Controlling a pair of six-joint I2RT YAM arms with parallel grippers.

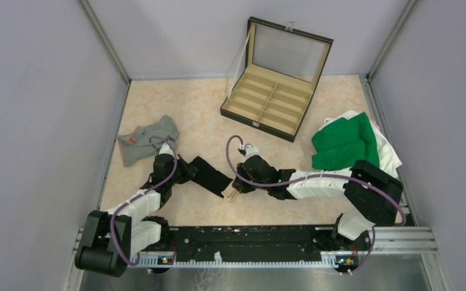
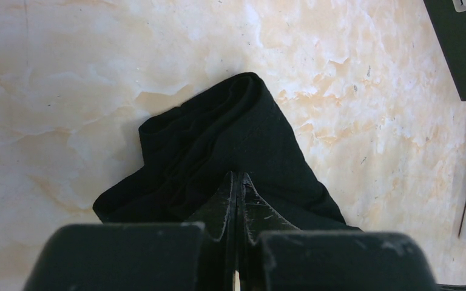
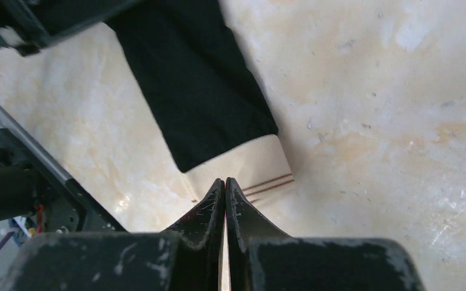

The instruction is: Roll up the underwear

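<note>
The black underwear (image 1: 209, 176) lies folded into a long strip on the table, its beige waistband (image 3: 236, 163) with thin stripes at the end nearer my right side. My left gripper is shut, its tips resting on the black cloth (image 2: 249, 133) at the other end, where it bunches in folds. My right gripper is shut at the waistband end, tips over the lower edge of the band, with nothing visible between them; whether they touch it I cannot tell.
An open compartment box (image 1: 266, 103) stands at the back. A grey cloth (image 1: 145, 136) lies at the left, and green (image 1: 346, 142) and white cloths are piled at the right. The table between box and underwear is clear.
</note>
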